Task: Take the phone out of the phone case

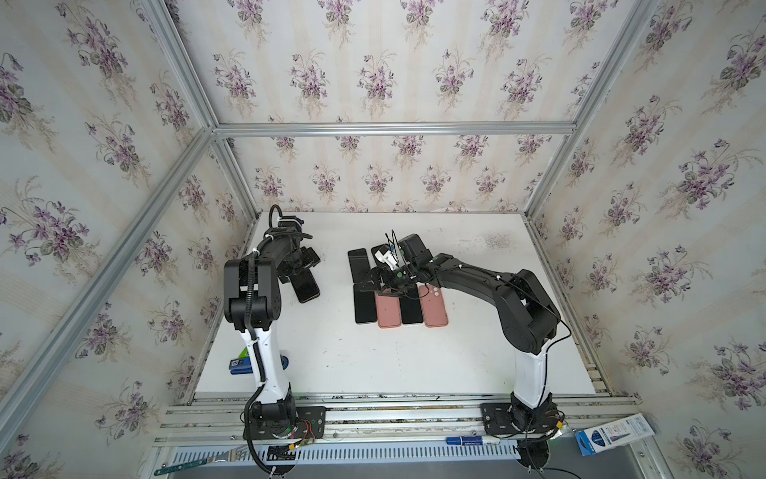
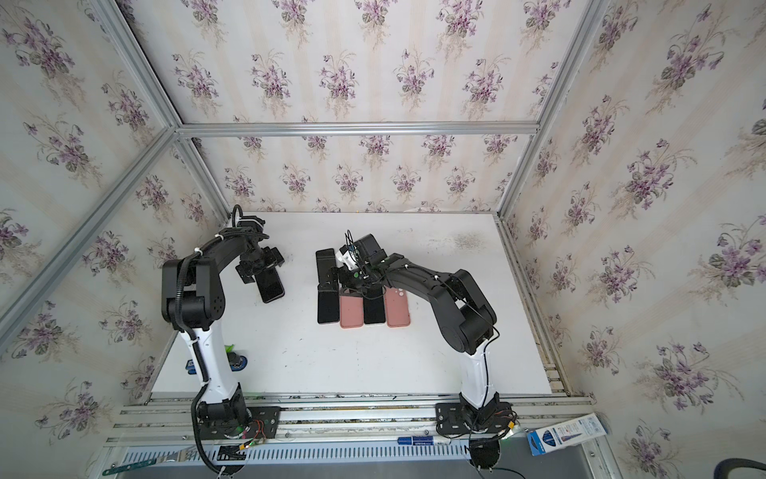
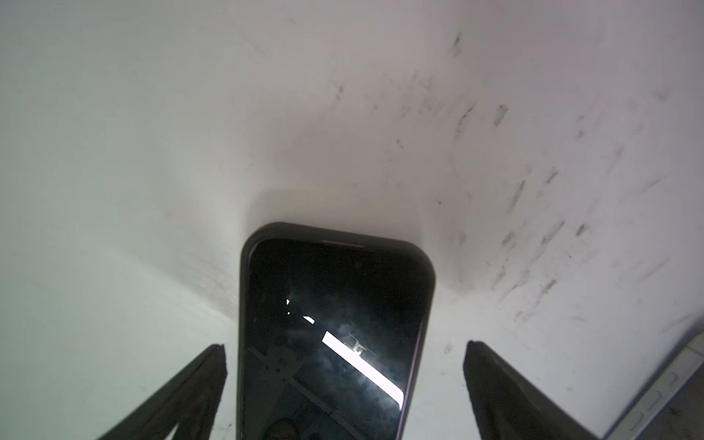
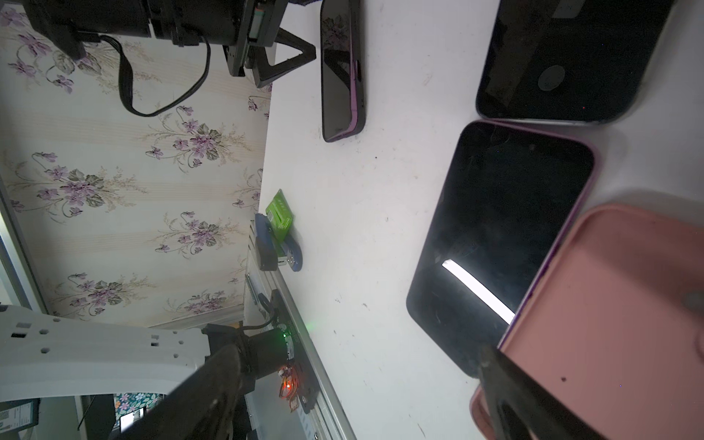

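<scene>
A black phone [image 1: 306,287] in a dark case lies at the left of the table, with a purplish edge visible in the right wrist view. My left gripper is over its top end, open, one finger either side and nothing held. My right gripper hangs open over the middle group, beside a phone [image 4: 498,227] with a purple edge and a pink case [image 4: 608,330].
More dark phones [image 1: 359,263] and a second pink case [image 1: 435,311] lie in the middle group. Blue and green items [image 1: 243,365] lie at the front left. The right side of the table is clear.
</scene>
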